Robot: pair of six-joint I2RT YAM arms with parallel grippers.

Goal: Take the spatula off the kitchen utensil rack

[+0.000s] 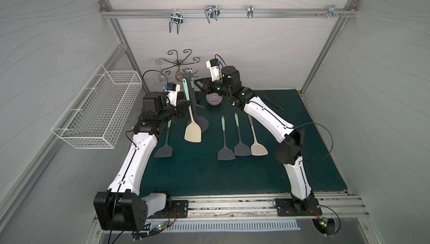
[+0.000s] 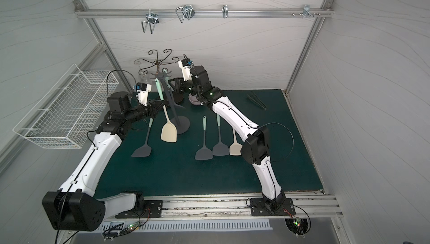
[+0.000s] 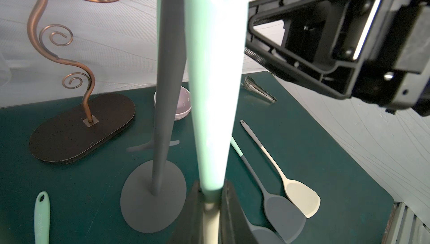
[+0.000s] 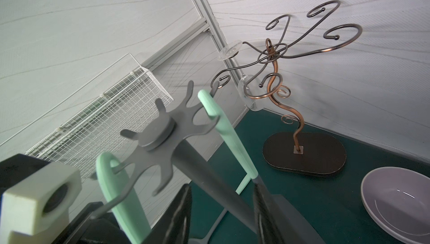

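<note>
The grey utensil rack [image 4: 156,129] stands on a round base [image 3: 147,199]. A cream spatula [image 1: 192,132] with a mint handle hangs at its front, the loop still around a hook in the right wrist view. My left gripper is shut on its shaft just below the mint handle. Another mint-handled utensil [image 4: 230,138] hangs on the rack's far side. My right gripper is open beside the rack's post, below the hook head.
A copper scroll stand [image 4: 295,114] with one glass is behind, beside a lilac bowl [image 4: 394,190]. Several spatulas [image 1: 226,154] lie on the green table. A wire basket [image 1: 96,109] is at left. The table's front is clear.
</note>
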